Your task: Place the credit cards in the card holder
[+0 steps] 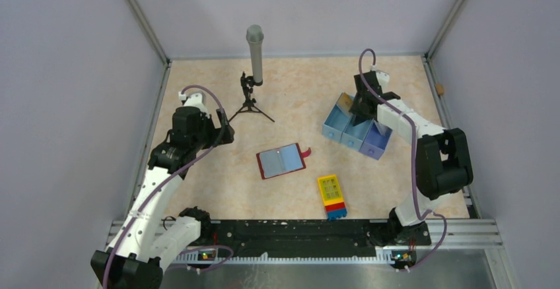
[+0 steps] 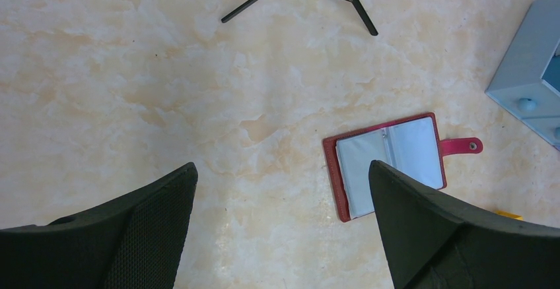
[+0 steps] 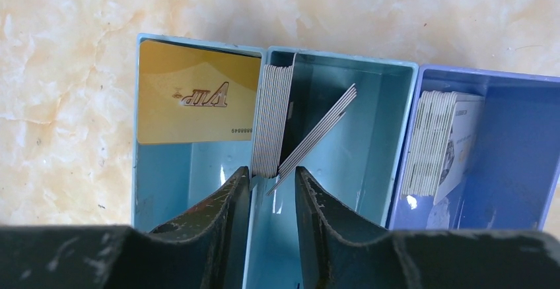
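Observation:
The red card holder (image 1: 280,161) lies open mid-table, pale sleeves facing up, also in the left wrist view (image 2: 414,150). A three-compartment box (image 1: 340,137) holds cards: a gold card (image 3: 191,91), an upright white stack (image 3: 271,117) and a few leaning cards (image 3: 317,130) in the middle, another stack (image 3: 429,140) in the blue compartment. My right gripper is part open over the middle compartment, fingertips at the lower ends of the middle cards; whether it grips any is unclear. My left gripper stands open over bare table, left of the holder.
A tripod (image 1: 251,101) with a grey cylinder stands at back left. A yellow, red and blue block piece (image 1: 330,191) lies at the front, right of the holder. The table between left arm and box is mostly clear.

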